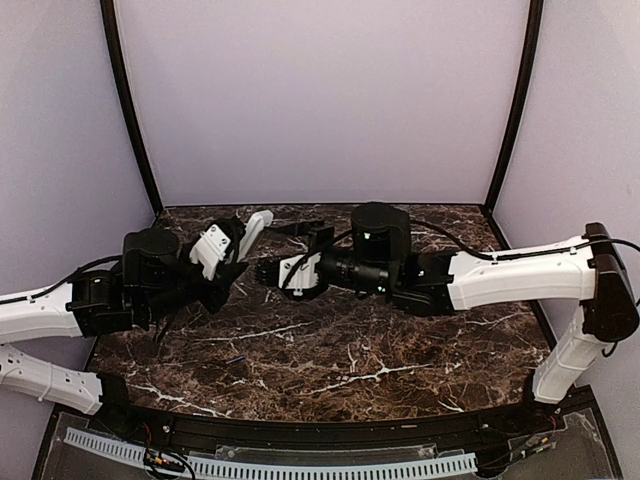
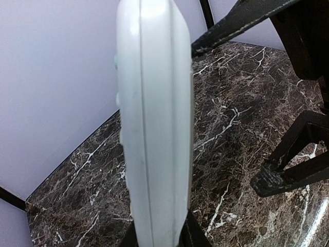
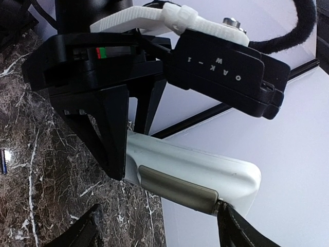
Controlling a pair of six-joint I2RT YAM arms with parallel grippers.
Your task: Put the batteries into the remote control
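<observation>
The white remote control [image 1: 257, 228] is tilted up in my left gripper [image 1: 238, 258], which is shut on its lower end. In the right wrist view, the remote's open side shows a long grey-brown strip [image 3: 179, 189] with a small dark part at its outer end; whether it is a battery or the bare compartment, I cannot tell. My right gripper stands open facing that side, nothing held between its fingers. One of its fingertips [image 3: 229, 218] is at the strip's outer end, touching or very close. In the left wrist view, only the remote's narrow edge shows.
A small dark-blue object [image 1: 235, 359] lies on the marble table [image 1: 330, 345] at front left, too small to identify. The table around it is clear. Pale walls close in the back and both sides.
</observation>
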